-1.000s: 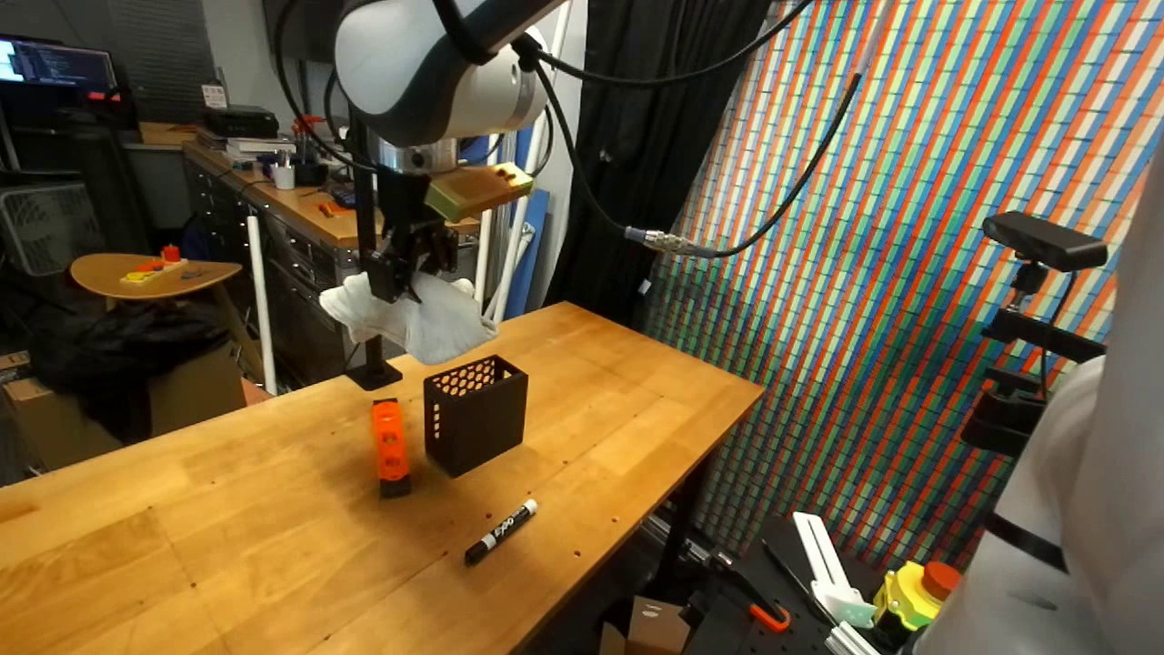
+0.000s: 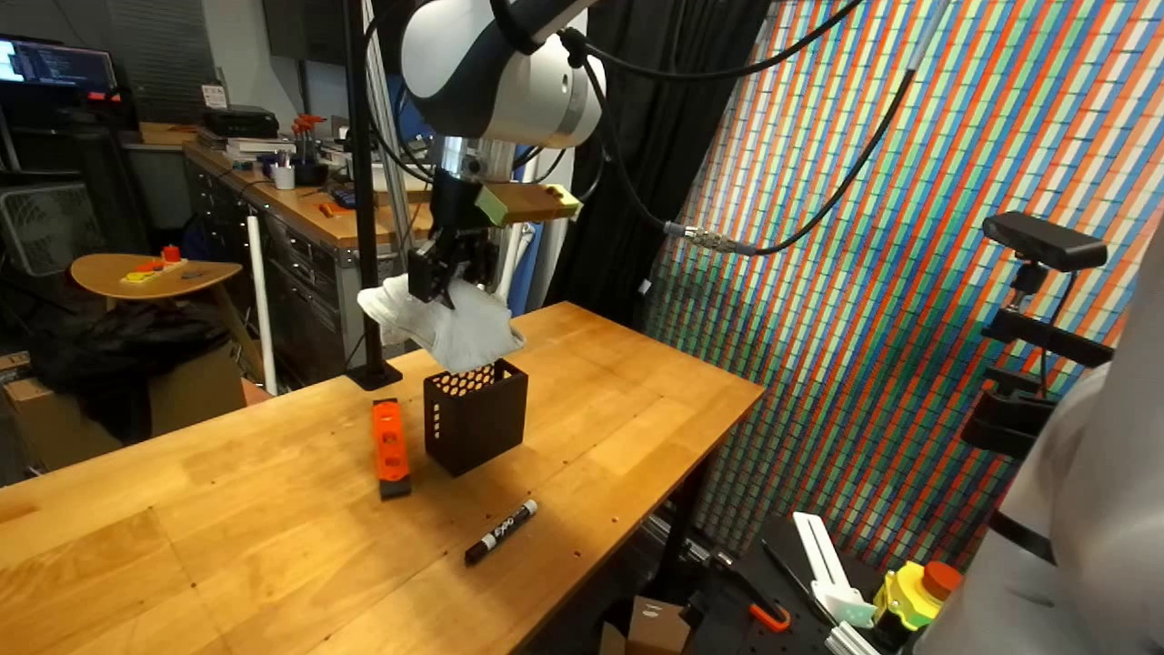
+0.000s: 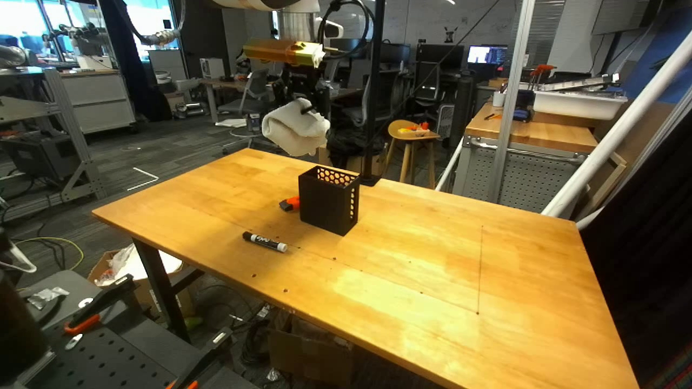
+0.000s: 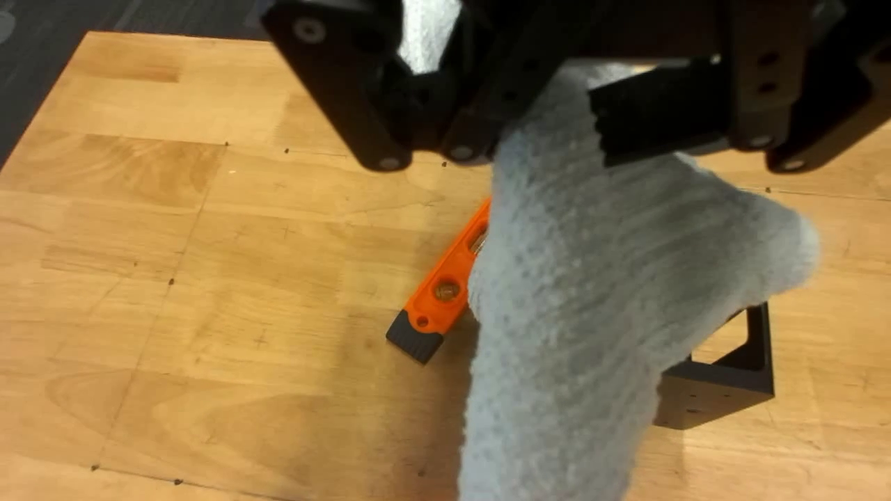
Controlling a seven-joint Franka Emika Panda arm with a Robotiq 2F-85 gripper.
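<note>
A white cloth point(image 2: 453, 327) hangs in folds from my gripper point(image 2: 438, 289), which is shut on it. Seen from the wrist, the cloth point(image 4: 576, 317) fills the middle of the picture, pinched between the dark fingers. Below it stands a black open-topped box point(image 2: 476, 420) with honeycomb holes. From exterior view 1 the cloth overlaps the back of the box's rim; in exterior view 2 the cloth point(image 3: 295, 127) is clearly above the box point(image 3: 328, 201). The wrist view has the cloth covering much of the box point(image 4: 718, 380).
An orange level point(image 2: 389, 446) lies beside the box. A black marker point(image 2: 502, 531) with a white end rests nearer the table's front edge. A black post point(image 2: 373, 373) rises at the back edge. Much of the wooden table point(image 3: 519, 279) is bare.
My gripper and the cloth have moved to the right in exterior view 1, closer to the box. The cloth stays gripped. Box, level and marker have not moved.
</note>
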